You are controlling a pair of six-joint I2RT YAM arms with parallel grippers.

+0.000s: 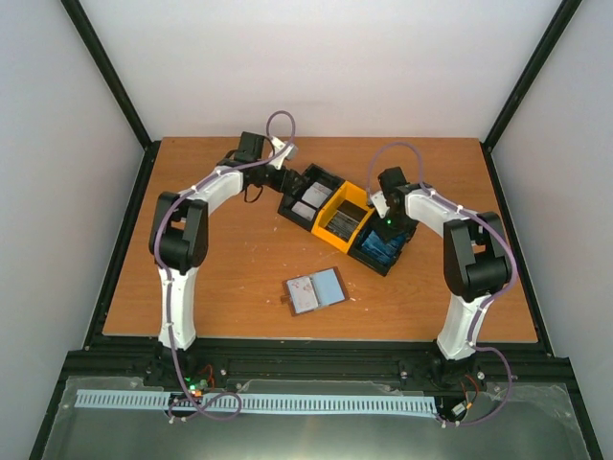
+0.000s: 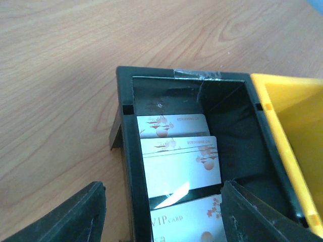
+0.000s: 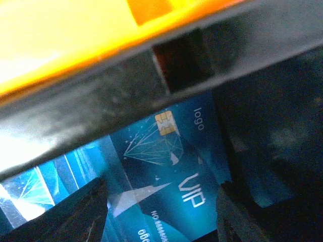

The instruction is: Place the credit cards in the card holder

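Note:
White cards (image 2: 180,164) lie in the black bin at the far left end of the row, one of them marked VIP. Beside that bin's outer wall is my left gripper, open, with its fingers apart and nothing held. Blue VIP cards (image 3: 166,166) fill the black bin at the right end. Over them, my right gripper has its fingers parted; no card shows gripped between them. The card holder (image 1: 317,290) rests open on the table's front middle, showing a whitish side and a light blue side.
Between the two black bins (image 2: 132,166) stands a yellow bin (image 1: 344,218) with dark cards inside. Bin walls rise close to both grippers. Bare wood surrounds the card holder and covers the table's left front.

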